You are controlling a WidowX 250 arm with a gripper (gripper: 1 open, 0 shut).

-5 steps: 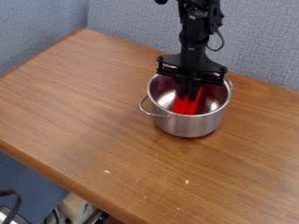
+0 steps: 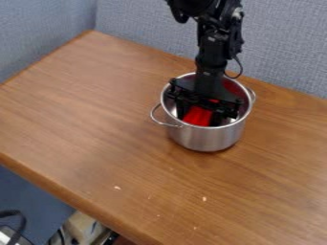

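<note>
A steel pot (image 2: 205,138) with loop handles stands on the wooden table (image 2: 102,115), right of centre. My black gripper (image 2: 197,109) reaches down inside it from above, its lower part among the pot's walls. A red object (image 2: 200,116) lies in the pot, partly hidden by the gripper. I cannot tell whether the fingers are open or shut, or whether they touch the red object.
Grey padded walls rise behind the table and at the left. The table's left and front are clear. Cables and other clutter lie below the table's edge at the lower left.
My gripper has moved down deeper into the pot since a second ago, and more of the red object is hidden behind it.
</note>
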